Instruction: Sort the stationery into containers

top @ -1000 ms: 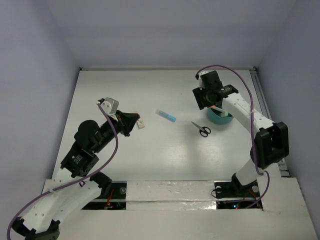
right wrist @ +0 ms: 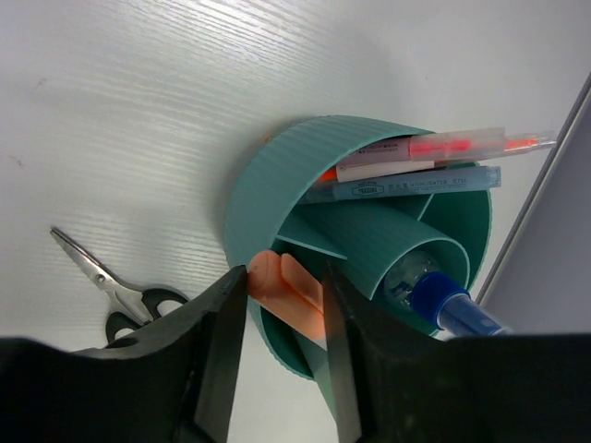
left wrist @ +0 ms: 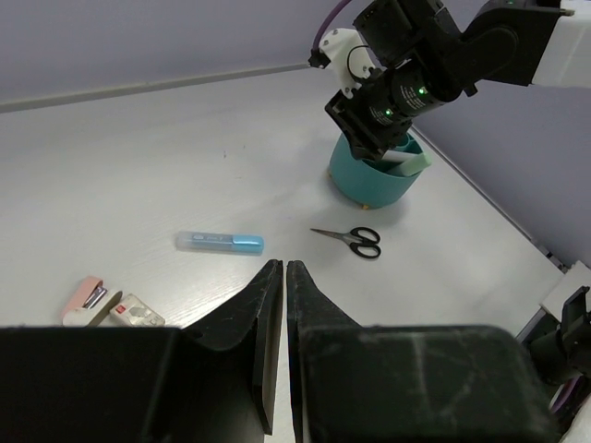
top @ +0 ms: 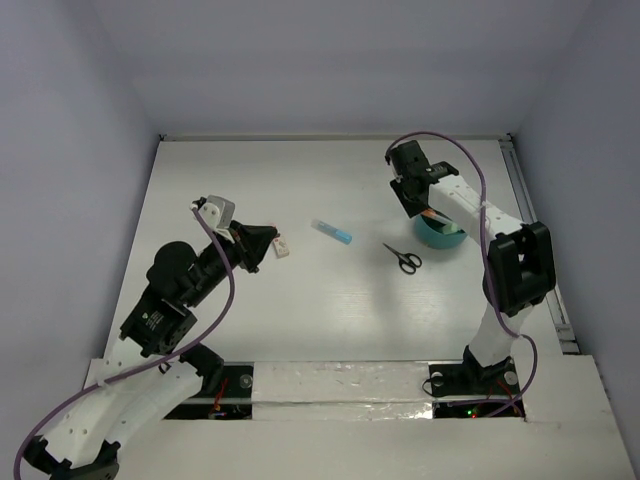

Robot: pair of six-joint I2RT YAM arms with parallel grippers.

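A teal divided holder (right wrist: 277,166) at the right holds pens (right wrist: 416,185) and a blue-capped bottle (right wrist: 443,300). My right gripper is over it, its fingers around an orange-ended item (right wrist: 286,300) in a compartment; whether they grip it is unclear. My left gripper is shut, nothing between its fingers, left of centre. Scissors (top: 408,262) lie left of the holder, a blue tube (top: 332,231) near the middle, a pink stapler (left wrist: 83,300) and white eraser-like block (left wrist: 137,313) farther left.
The white table (top: 330,300) is clear at the front and back. Grey walls bound it at the back and sides, with a metal rail along the right edge (right wrist: 526,221).
The right arm's elbow has shifted inward to the left, while its gripper stays over the holder with slight movement. The left arm is essentially still.
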